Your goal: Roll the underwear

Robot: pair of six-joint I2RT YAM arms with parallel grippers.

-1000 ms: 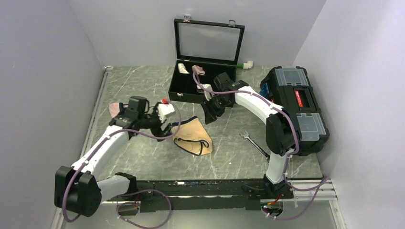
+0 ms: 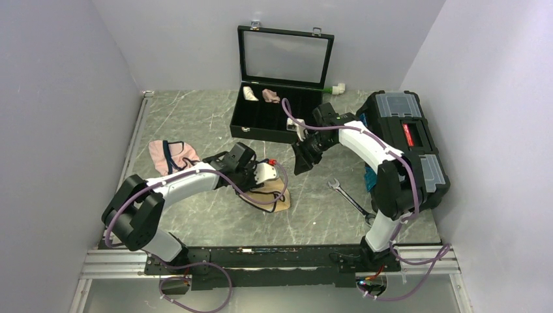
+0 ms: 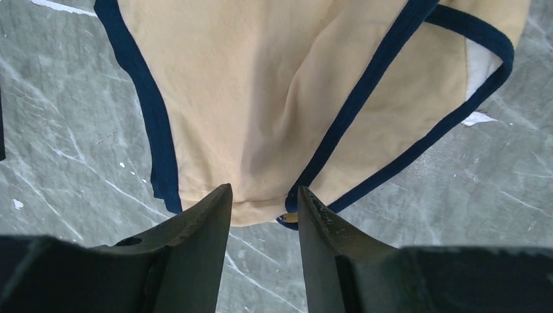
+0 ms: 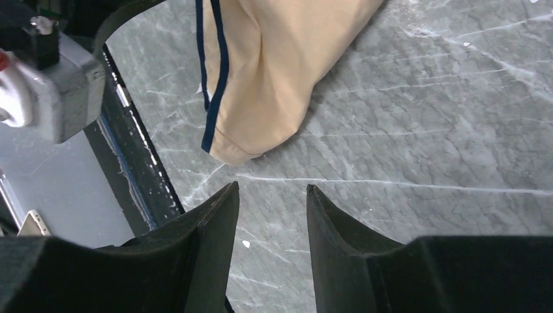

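The tan underwear [image 2: 282, 200] with dark blue trim lies spread on the grey marbled table, partly hidden from above by my left arm. In the left wrist view the underwear [image 3: 215, 98] fills the upper middle, and my left gripper stands part open with its tips over the hem; contact cannot be judged. My right gripper is part open to the right of the cloth, only bare table between its fingers. One corner of the underwear [image 4: 261, 124] shows ahead of it.
Pink underwear [image 2: 162, 156] lies at the left. An open black compartment box [image 2: 264, 135] at the back holds a white roll and a pink roll. A wrench [image 2: 349, 197] and a black toolbox [image 2: 407, 140] occupy the right side. Bare table lies in front.
My left arm has swung right from beside the cloth to above it, uncovering the pink underwear. The right gripper has shifted slightly right. The tan underwear looks unmoved.
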